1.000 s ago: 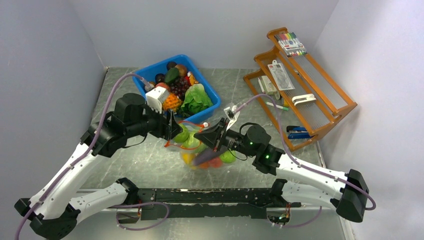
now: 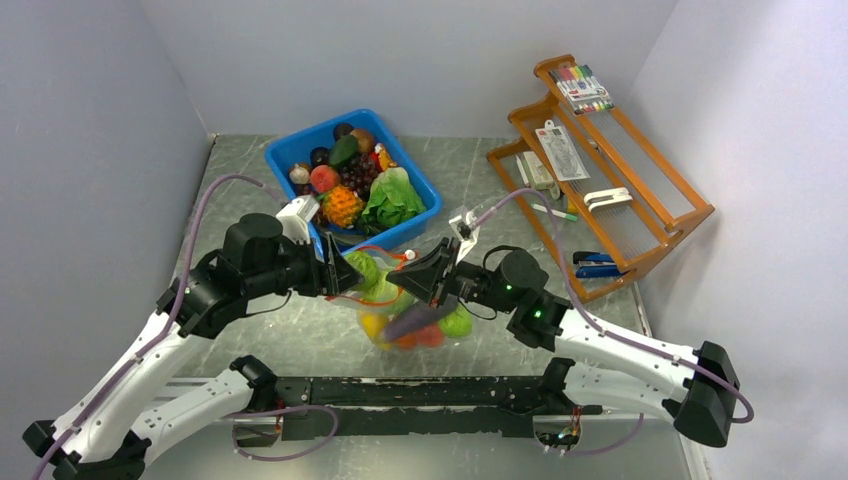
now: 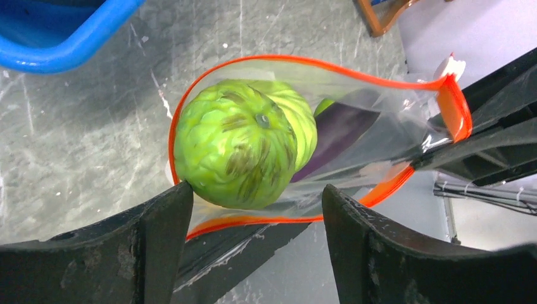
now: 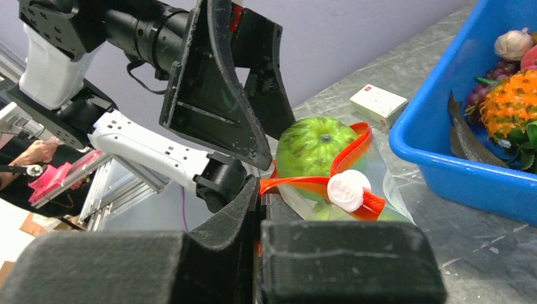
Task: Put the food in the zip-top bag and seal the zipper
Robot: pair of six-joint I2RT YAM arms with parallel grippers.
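The clear zip bag with orange zipper (image 3: 307, 61) holds produce: a green cabbage-like item (image 3: 234, 142) at its mouth, a purple eggplant (image 3: 335, 133), and yellow, red and green pieces seen in the top view. My left gripper is part open just over the green item, nothing gripped between its fingers. My right gripper is shut on the bag's edge by the white zipper slider (image 4: 349, 190), at the bag's right end.
The blue bin (image 2: 420, 225) of fruit and vegetables stands behind the bag. A wooden rack (image 2: 660, 230) with stationery stands at right. The counter left of the bag has a small white box on it.
My left gripper is above the bag's mouth and is now a little left of where it was a second ago. The right gripper has moved a little toward the front and up.
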